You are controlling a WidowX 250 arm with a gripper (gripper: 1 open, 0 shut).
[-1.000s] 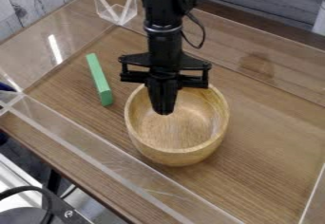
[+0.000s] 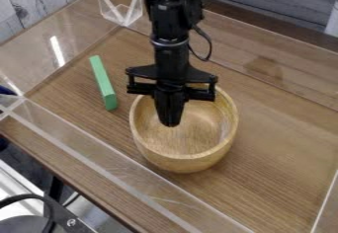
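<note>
The black robot gripper (image 2: pixel 169 111) points down over a round light wooden bowl (image 2: pixel 199 146), its fingertips above or just inside the bowl's back half. The fingers look shut, with nothing visible between them. A green bar (image 2: pixel 103 82) lies on the wooden table to the left of the bowl, apart from it.
The wooden table (image 2: pixel 271 109) is clear to the right of the bowl. A clear plastic object (image 2: pixel 122 8) stands at the back left. Black cables (image 2: pixel 40 199) lie at the lower left edge.
The gripper has shifted slightly over the bowl, its upper body now looking a little lower and more upright. The bowl and green bar stay in place.
</note>
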